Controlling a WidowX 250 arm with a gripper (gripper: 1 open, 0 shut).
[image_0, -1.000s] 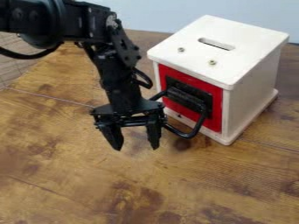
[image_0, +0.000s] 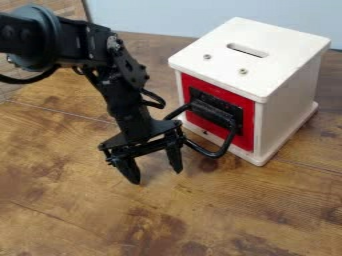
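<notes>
My black gripper (image_0: 152, 163) hangs low over the wooden table, left of a white wooden box (image_0: 290, 100), with its two fingers apart and nothing between them. The box has a slot and two small knobs on top and a red front panel (image_0: 243, 105) carrying a black fixture (image_0: 211, 109). A black loop (image_0: 214, 151) reaches out from that fixture behind my gripper; where it ends is hard to tell.
The wooden table (image_0: 201, 220) is clear in the foreground and to the right. A pale wall stands behind the box.
My arm and gripper have shifted slightly left and a little lower, with the gripper turned somewhat. The box has not moved.
</notes>
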